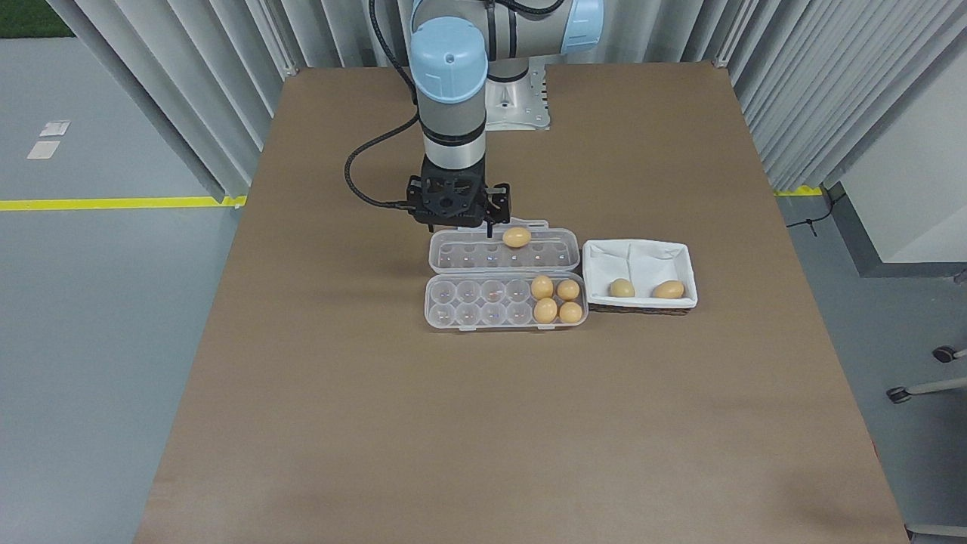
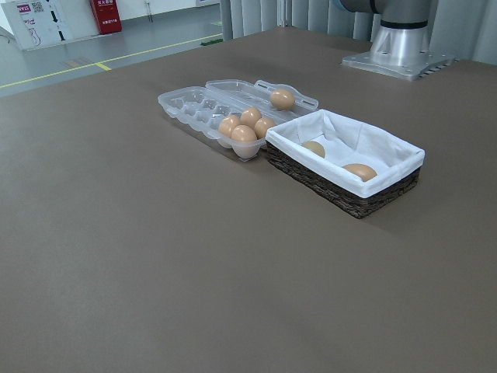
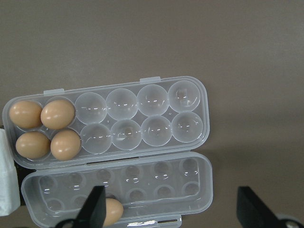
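Note:
A clear egg carton [image 1: 467,299] holds several brown eggs [image 3: 65,145] in the cups at one end, the rest empty. A single egg [image 1: 517,236] lies in its open lid [image 1: 464,255]. To the right in the front view, a white-lined wicker basket [image 1: 639,272] holds an egg [image 1: 622,289] and an oblong brown item [image 1: 668,289], probably an egg. My gripper [image 1: 459,230] is above and behind the lid. In the wrist view, the gripper is open, its fingers wide apart, nothing held between them.
The brown table [image 1: 498,417] is clear in front and on both sides. The robot's base plate [image 2: 388,66] stands at the back, with curtains behind it.

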